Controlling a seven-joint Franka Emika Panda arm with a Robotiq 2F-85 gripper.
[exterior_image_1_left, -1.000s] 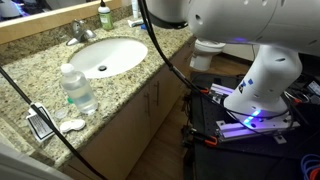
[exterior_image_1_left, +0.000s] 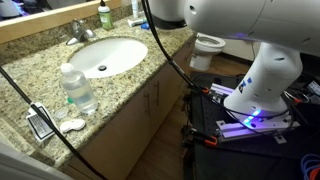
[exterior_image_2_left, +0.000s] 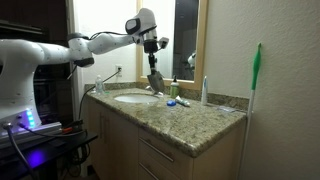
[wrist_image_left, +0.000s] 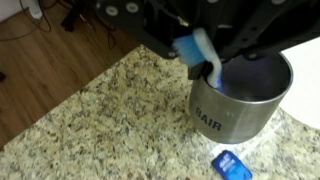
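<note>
A metal cup (wrist_image_left: 232, 110) marked "BAIR" fills the right of the wrist view. My gripper is shut at its rim. In exterior view 2 the grey cup (exterior_image_2_left: 156, 82) hangs tilted under my arm, seemingly just above the counter. A blue-and-white toothbrush (wrist_image_left: 200, 50) sticks out of the cup beside the dark fingers. The exact contact of the fingers is dark and partly hidden. Exterior view 1 shows neither cup nor gripper.
A small blue object (wrist_image_left: 231, 165) lies on the granite counter (wrist_image_left: 110, 125) near the cup. The sink (exterior_image_1_left: 110, 56) is left of the cup in exterior view 2. A clear bottle (exterior_image_1_left: 78, 88) and a green soap bottle (exterior_image_1_left: 105, 15) stand on the counter. A mirror (exterior_image_2_left: 155, 50) is behind.
The white arm at the upper right of exterior view 1 has shifted slightly, and more of the toilet shows beneath it. The counter items have not moved.
</note>
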